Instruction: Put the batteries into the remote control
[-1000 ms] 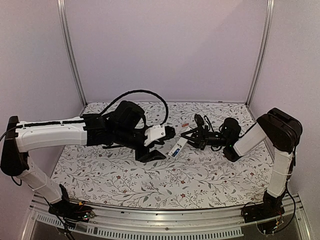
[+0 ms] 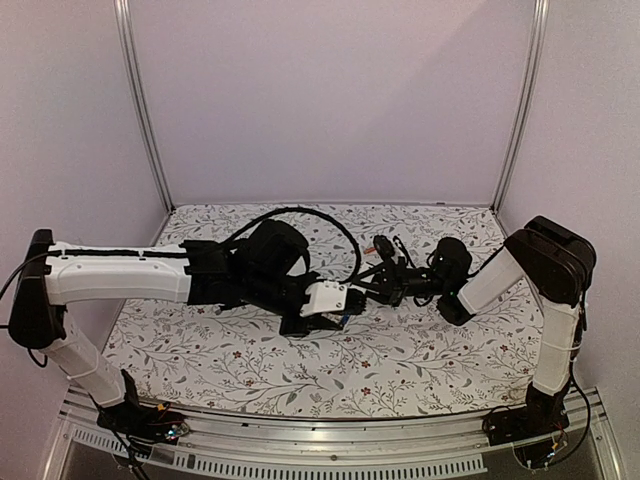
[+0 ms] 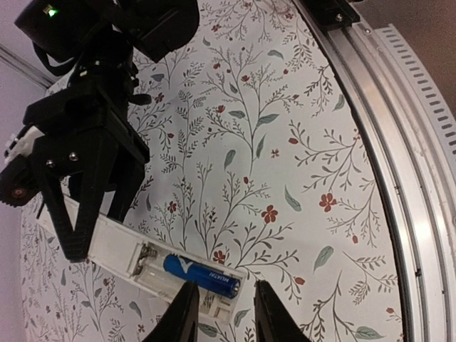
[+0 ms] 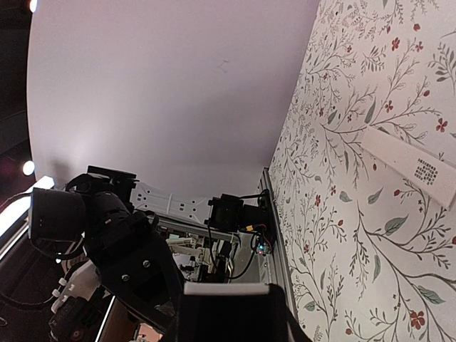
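Observation:
The white remote (image 3: 107,246) is held up by my right gripper, shut on it, with its battery compartment (image 3: 157,274) open and one blue battery (image 3: 199,274) in it; a spring shows at one end. My left gripper is just beside that compartment, fingertips apart, with nothing visible between them. In the top view the left gripper (image 2: 330,315) largely hides the remote. In the right wrist view the held remote's end is mostly dark and hard to make out.
A white slatted piece (image 4: 413,164) lies on the floral tabletop (image 2: 220,370). The metal front rail (image 3: 406,242) runs along the table's edge. The near part of the table is clear.
My left gripper has moved right and toward the front, over the end of the remote, covering it in the top view. The right arm has barely moved.

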